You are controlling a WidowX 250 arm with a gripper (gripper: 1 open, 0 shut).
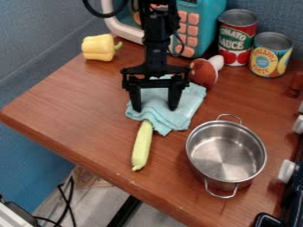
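The black gripper [155,92] is low over a light blue cloth [169,112] in the middle of the table, its two fingers reaching down onto the cloth; whether anything is between them is hard to tell. A pale yellow corn cob [143,145] lies in front of the cloth, and a steel pot [225,152] stands to the right.
A yellow pepper [99,47] is at the back left, a teal toy microwave [199,18] behind the arm, a tomato sauce can [236,40] and a second can [271,55] at the back right. The table's left part [66,106] is otherwise clear.
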